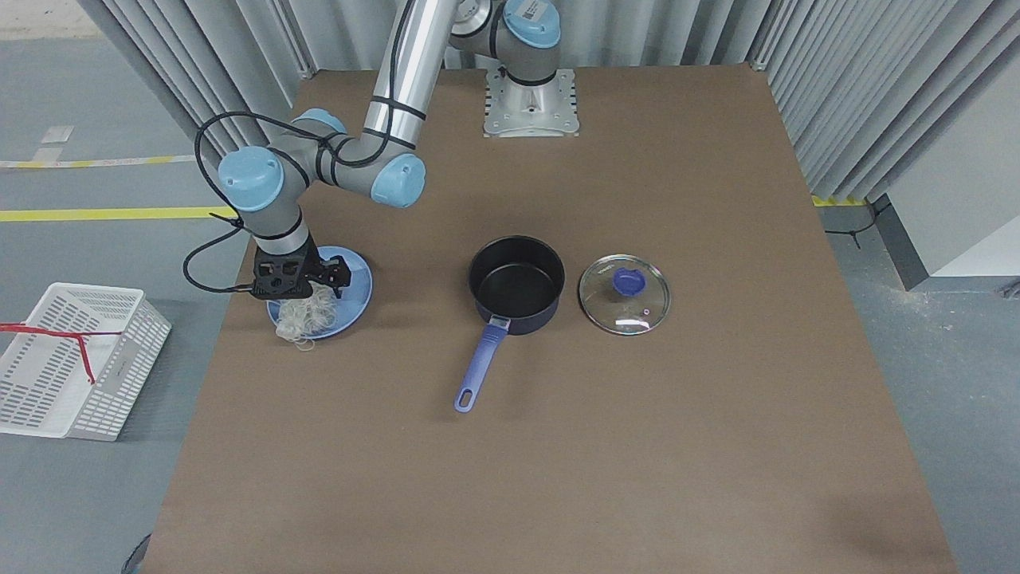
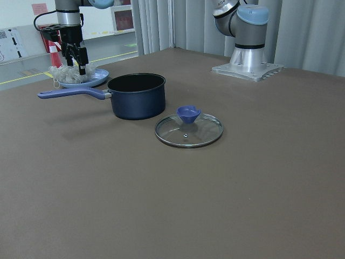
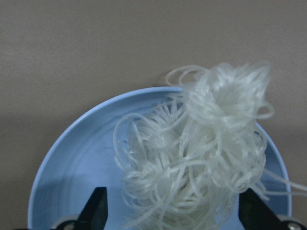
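Note:
A blue plate (image 1: 351, 304) holds a tangled pile of white translucent noodle-like strands (image 3: 196, 163). My gripper is down over the plate at the pile, its fingers apart on either side of the strands, open. In the front view the gripper body hides part of the plate and pile. A dark pot (image 1: 516, 277) with a blue handle stands right of the plate. A glass lid (image 1: 624, 306) with a blue knob lies right of the pot.
A white plastic basket (image 1: 124, 383) with red straps sits on the floor beside the table's left edge. The table (image 1: 574, 459) is clear in front and to the right. The arm's base plate (image 1: 531, 123) is at the back.

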